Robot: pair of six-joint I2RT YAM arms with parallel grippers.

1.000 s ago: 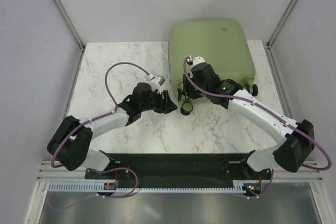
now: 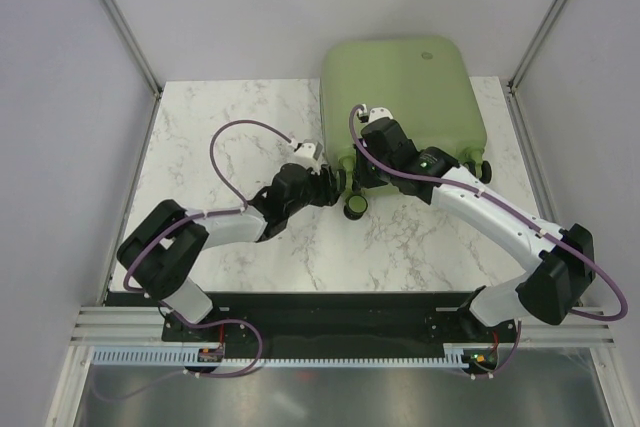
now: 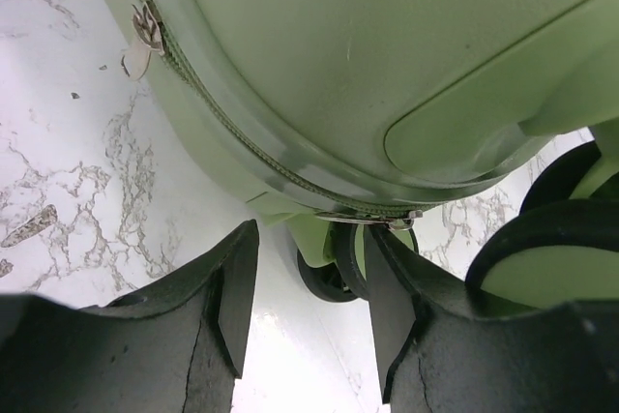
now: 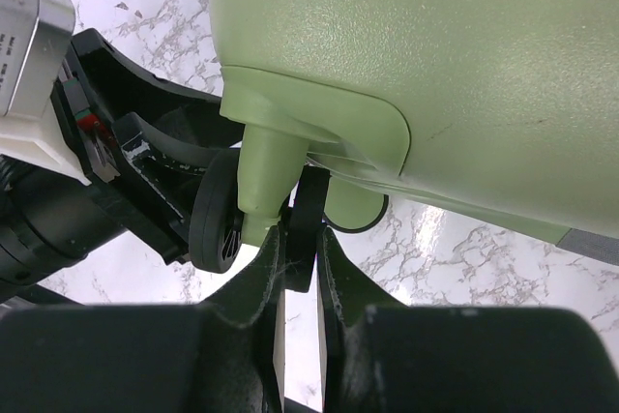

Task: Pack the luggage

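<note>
The green suitcase lies on the marble table, wheels toward the front. My left gripper is open at the zipper along its lower corner; a metal zipper pull sits just ahead of the fingertips, near a wheel. A second zipper slider shows higher up the seam. My right gripper is shut on a black wheel beside the suitcase's wheel housing.
The table is clear to the left and in front of the suitcase. Walls stand at the back and both sides.
My left gripper has moved right and toward the suitcase's front left corner, up against it. My right arm has shifted only slightly; the suitcase looks unmoved.
</note>
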